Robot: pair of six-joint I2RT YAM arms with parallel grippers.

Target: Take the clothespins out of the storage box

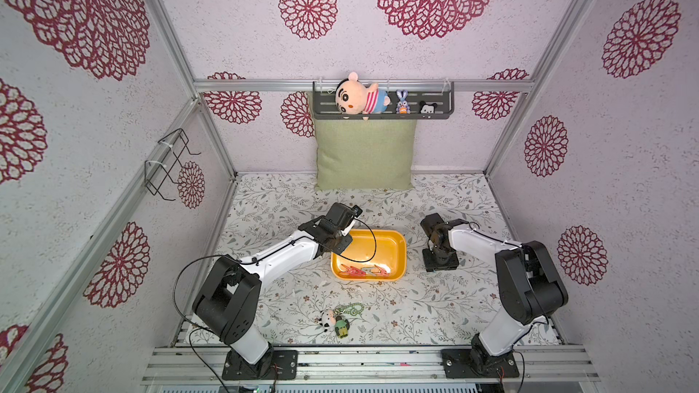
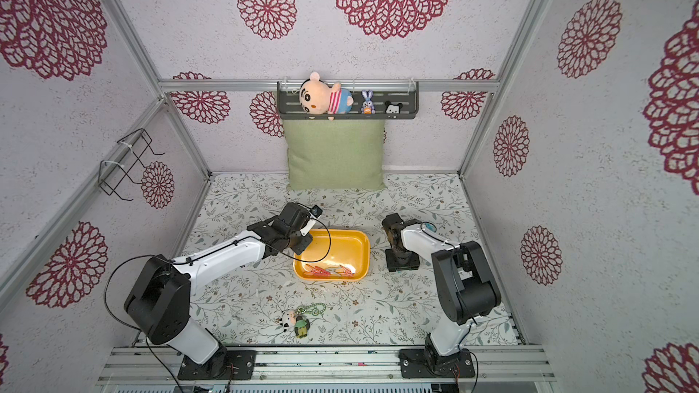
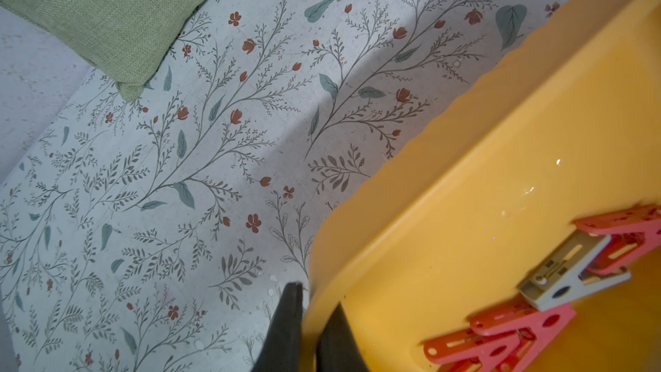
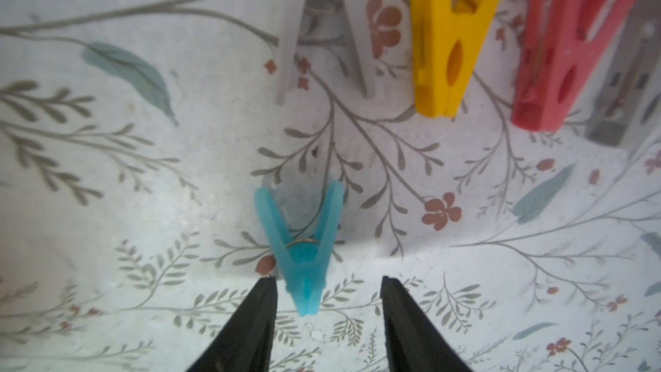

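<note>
In the top left view the orange storage box (image 1: 397,236) stands mid-table. Pink-red clothespins (image 3: 526,320) and a grey one (image 3: 568,268) lie inside along its front side. My left gripper is shut on the box's thin rim, one finger on each side of the wall. My right gripper stands open, to the right of the box. A blue clothespin (image 4: 303,258) lies on the table just past its fingertips, nearer the left finger; nothing is between the fingers. Yellow (image 4: 444,48), red (image 4: 551,62) and grey (image 4: 323,20) clothespins lie in a row beyond.
A small cow and a green figure with a cord (image 1: 340,324) lie in front of the box. A green cushion (image 1: 364,153) leans against the back wall under a dark shelf (image 1: 444,105) holding toys. Bare tablecloth surrounds the right gripper's left and front.
</note>
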